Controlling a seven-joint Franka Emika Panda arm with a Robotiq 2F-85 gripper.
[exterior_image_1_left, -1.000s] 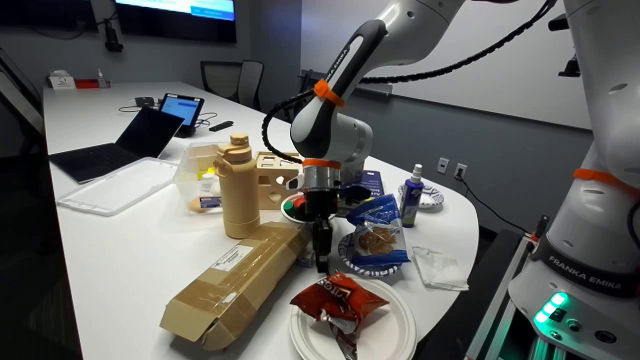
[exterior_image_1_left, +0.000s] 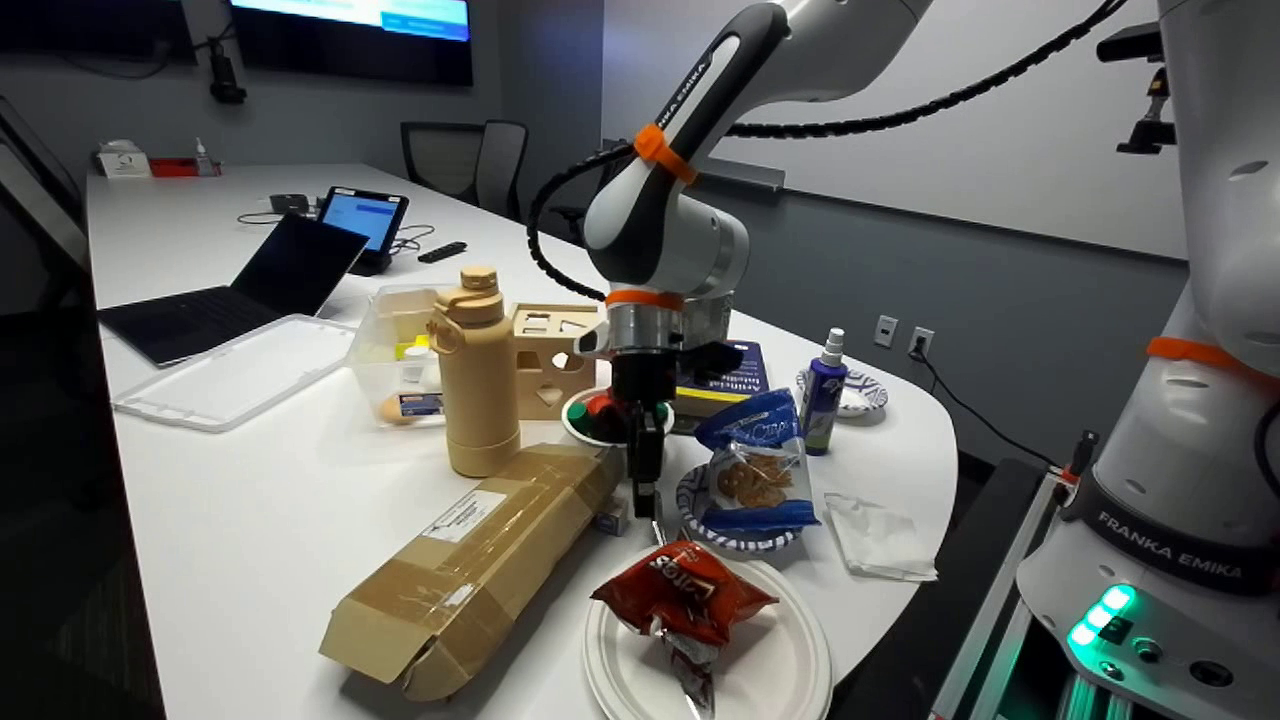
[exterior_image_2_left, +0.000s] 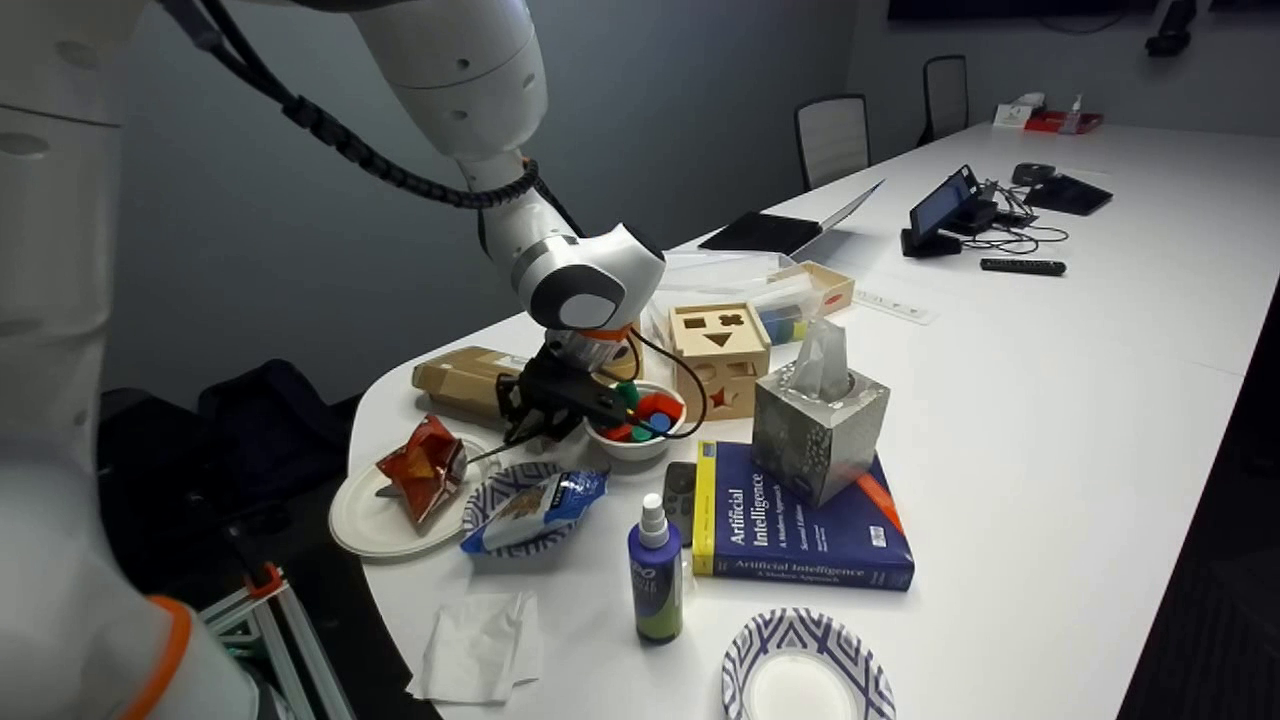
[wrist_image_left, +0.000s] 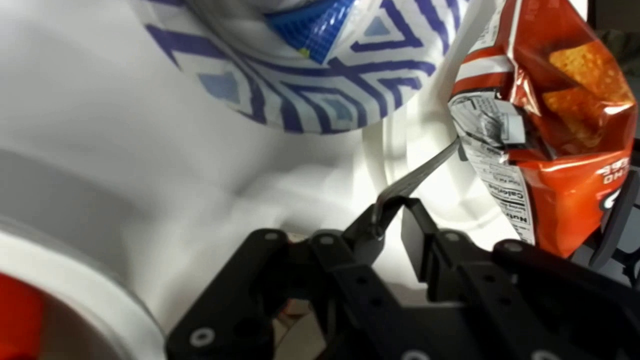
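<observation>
A thin metal utensil (wrist_image_left: 423, 174) runs from my gripper to the red chip bag (wrist_image_left: 558, 156). The fingers are shut on its handle end, above the table. Its other end goes under the bag, and a bit of metal shows past the bag's far side in exterior view 2; which kind of utensil it is, I cannot tell. The bag (exterior_image_1_left: 684, 594) rests on the white plate (exterior_image_1_left: 786, 654). In exterior view 1, my gripper (exterior_image_1_left: 645, 498) points down just behind the plate's rim.
A patterned bowl (exterior_image_1_left: 720, 536) with a blue snack bag (exterior_image_1_left: 762, 480) is beside the plate. Close by are a long cardboard box (exterior_image_1_left: 492, 564), a bowl of coloured blocks (exterior_image_2_left: 636, 446), a spray bottle (exterior_image_2_left: 656, 570) and a tan bottle (exterior_image_1_left: 477, 384). A napkin (exterior_image_2_left: 480, 648) lies near the edge.
My gripper has risen slightly, away from the bag and plate. The utensil's handle now shows below the fingers. The red bag has shifted a little, and the plate has moved slightly.
</observation>
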